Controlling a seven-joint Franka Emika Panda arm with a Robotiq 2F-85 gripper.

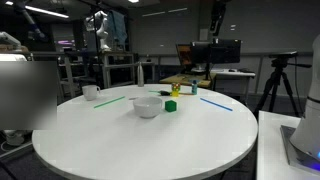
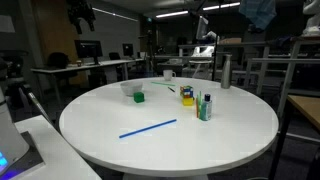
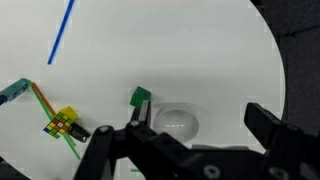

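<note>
High over the white round table point(image 1: 90, 135), my gripper stands open, with nothing between its fingers. Beneath it in the wrist view, a white bowl point(image 3: 177, 124) shows partly behind the gripper's body. A small green block point(image 3: 140, 97) lies just beside the bowl, near the left finger. Farther left is a Rubik's cube point(image 3: 62, 122) with a dark object point(image 3: 79, 132) against it. A blue stick point(image 3: 62, 30) lies apart, toward the upper left. Exterior view 2 shows the bowl point(image 2: 131, 88), the green block point(image 2: 139, 97) and the blue stick point(image 2: 148, 128) resting on the table.
A small bottle point(image 2: 206, 108) stands near the Rubik's cube point(image 2: 187, 96), with thin coloured sticks beside it. A white mug point(image 1: 91, 92), a green stick point(image 1: 109, 101) and a grey flask point(image 1: 140, 74) are toward the back. The table's near part is bare in exterior view 1.
</note>
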